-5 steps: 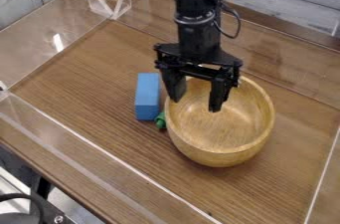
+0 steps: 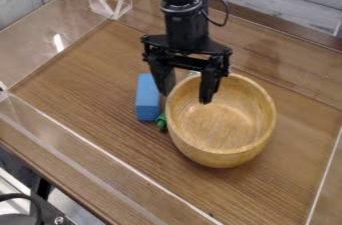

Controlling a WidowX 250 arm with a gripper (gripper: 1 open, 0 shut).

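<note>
The black robot arm reaches down from the top centre, its gripper [image 2: 185, 85] over the left rear part of a tan oval bowl [image 2: 222, 129]. Its dark fingers point downward; whether they are open or shut, or hold anything, I cannot tell. A blue block [image 2: 147, 97] lies just left of the bowl. A small green object [image 2: 162, 122] sits beside the block and the bowl's left side, and a pale object shows partly behind the gripper.
The wooden table [image 2: 74, 129] has free room to the left, front and right. White walls edge it at the upper left and back. A black cable lies at the lower left corner.
The gripper has shifted left and slightly up, toward the blue block, over the last second. The bowl and block look unmoved.
</note>
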